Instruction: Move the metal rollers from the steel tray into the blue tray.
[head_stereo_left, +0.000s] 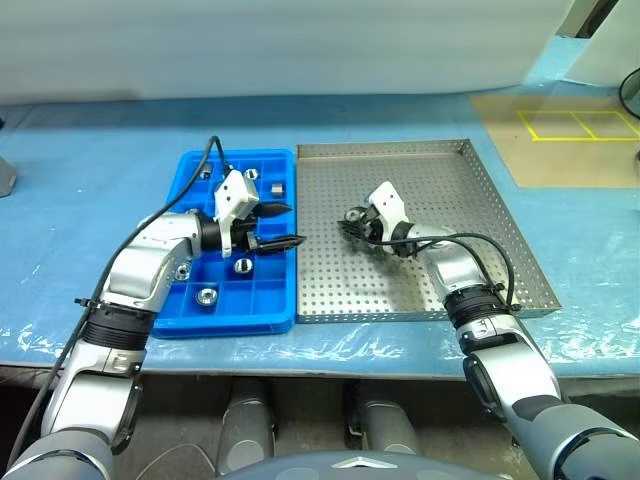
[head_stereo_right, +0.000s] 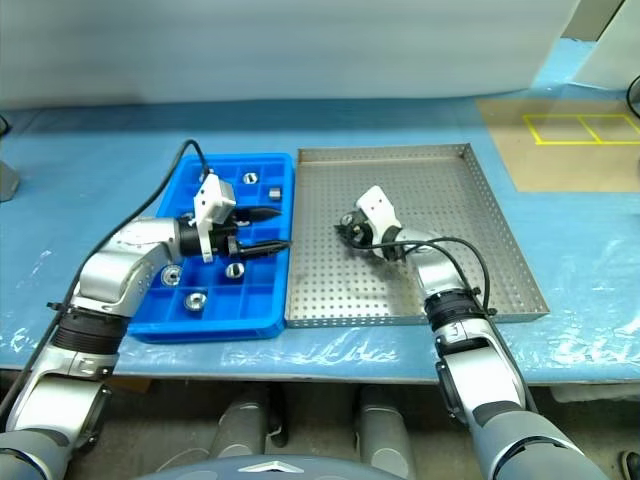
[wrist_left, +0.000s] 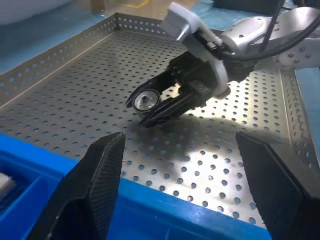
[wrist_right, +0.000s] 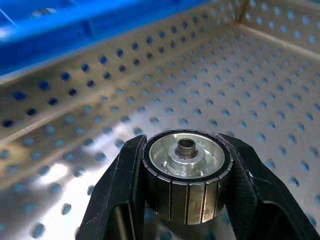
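Observation:
Clamped upright between the fingers of my right gripper is a metal roller (wrist_right: 187, 197), hub facing up, over the perforated steel tray (wrist_right: 200, 100). The left wrist view shows that same roller (wrist_left: 146, 100) at the fingertips, above the tray floor. My left gripper (head_stereo_left: 298, 225) is wide open and empty, its tips by the edge where the blue tray (head_stereo_left: 240, 322) meets the steel tray (head_stereo_left: 420, 295). Several rollers sit in the blue tray's compartments, among them one near the front (head_stereo_left: 206, 297) and one behind it (head_stereo_left: 243, 266). The left arm hides part of that tray.
Both trays lie side by side, almost touching. The steel tray's raised wall (wrist_left: 60, 60) surrounds its floor, which looks bare apart from the held roller. Front right compartments of the blue tray are empty. A brown board with yellow markings (head_stereo_left: 580, 126) lies at the back right.

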